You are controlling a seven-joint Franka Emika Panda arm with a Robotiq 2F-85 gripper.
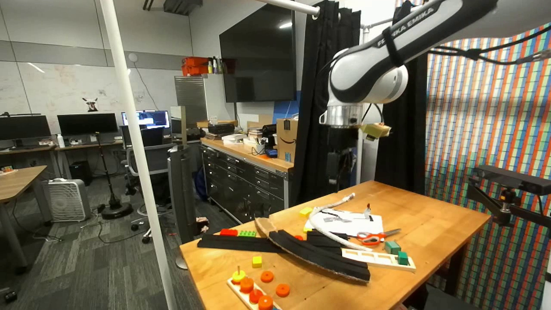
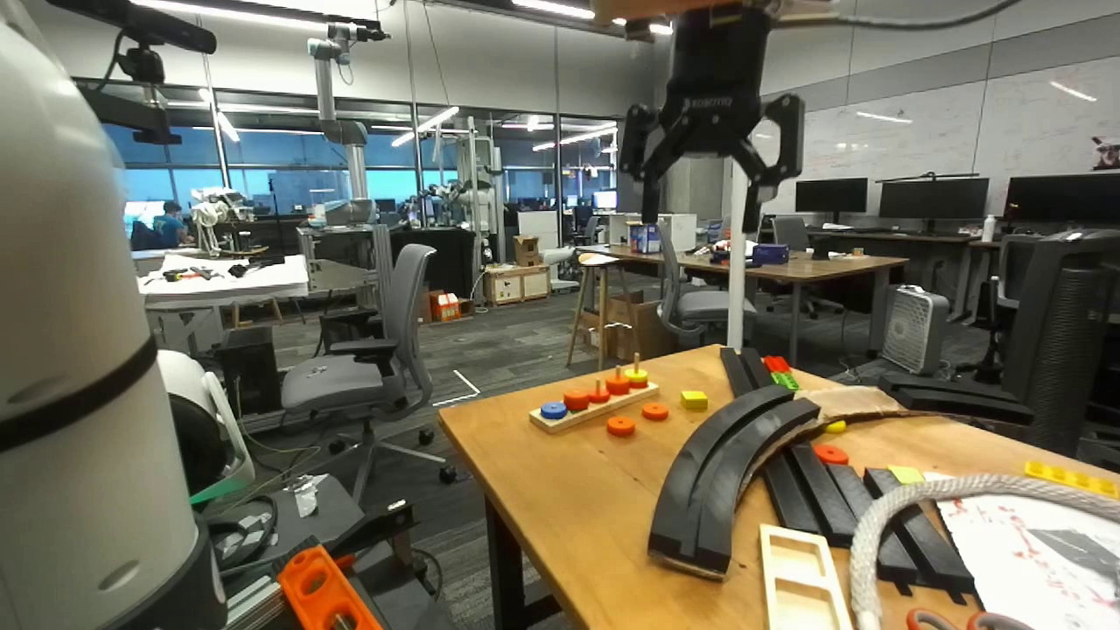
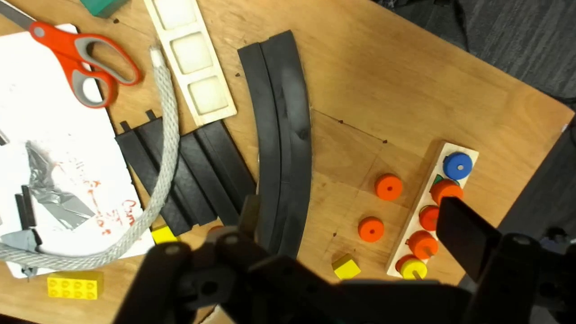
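My gripper (image 2: 701, 215) hangs well above the wooden table, its fingers spread wide with nothing between them. In the wrist view its dark fingers (image 3: 467, 235) reach up from the bottom edge. Below on the table stands a wooden peg board (image 3: 406, 240) carrying a blue ring (image 3: 457, 165), several orange-red rings and a yellow ring (image 3: 413, 269). Two loose orange rings lie flat beside the board. A yellow block (image 3: 346, 267) sits close by. Curved black track (image 3: 286, 140) runs down the middle, partly hidden at the bottom by the gripper.
Flat black track (image 3: 216, 162) lies under a grey rope (image 3: 168, 140). Orange scissors (image 3: 65, 51), a white sheet (image 3: 54, 108), a wooden tray (image 3: 173, 45) and a yellow brick (image 3: 75, 285) fill the left of the wrist view. Bare tabletop (image 3: 410, 92) shows at upper right.
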